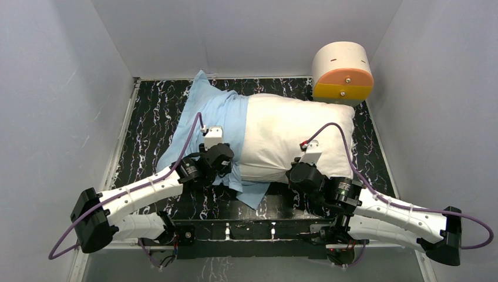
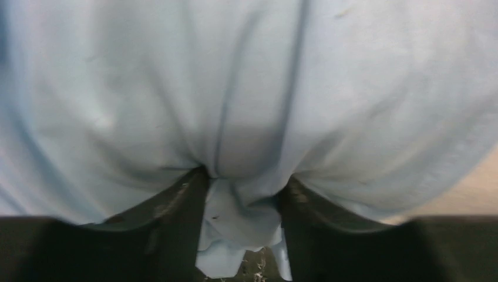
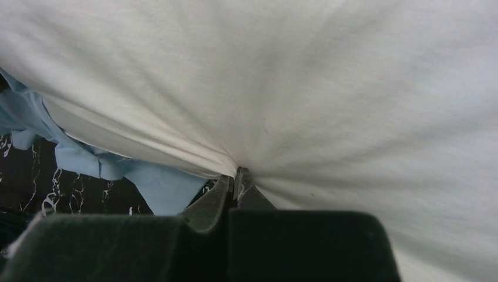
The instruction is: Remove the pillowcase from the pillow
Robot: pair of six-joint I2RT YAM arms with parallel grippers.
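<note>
The white pillow (image 1: 293,126) lies with its right part bare, while the light blue pillowcase (image 1: 226,108) covers its left end and trails loosely leftward. In the left wrist view, folds of the blue cloth bunch between the parted fingers of my left gripper; they are not closed together. My right gripper is shut on a pinch of white pillow fabric at the pillow's near side, and creases fan out from its tips. From above, the arms hide both sets of fingertips.
A white box with an orange and yellow front (image 1: 343,76) stands at the back right corner, close to the pillow. Grey walls enclose the black marbled table (image 1: 155,103). Bare table shows at the left and along the front.
</note>
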